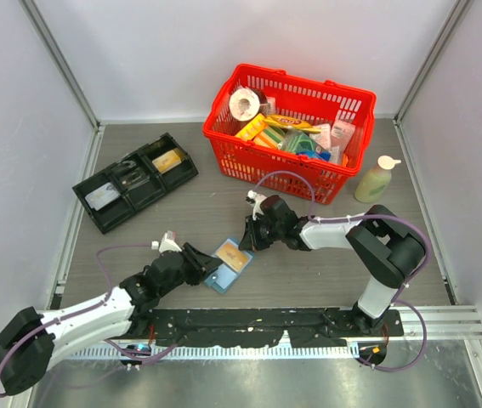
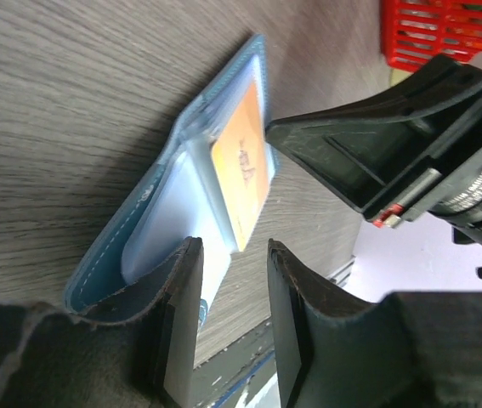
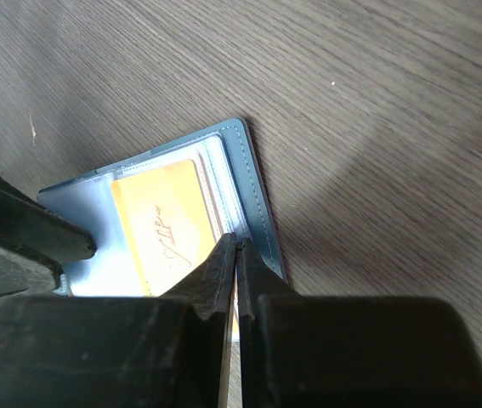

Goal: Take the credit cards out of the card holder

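Note:
A blue card holder (image 1: 222,280) with a tan card (image 1: 230,257) lies on the table between the grippers; in the left wrist view the tan card (image 2: 241,170) sits in the holder's sleeve. My left gripper (image 1: 211,265) is open at the holder's lower-left end, its fingertips either side of its lower part in that view. My right gripper (image 1: 249,240) is shut at the holder's upper-right edge; in the right wrist view its fingertips meet at the holder's border, and what they pinch is hard to tell.
A black compartment tray (image 1: 117,208) lies at the upper left. A red basket (image 1: 241,157) full of items stands at the back, with a soap bottle (image 1: 375,183) to its right. The table right of the right arm's wrist is largely clear.

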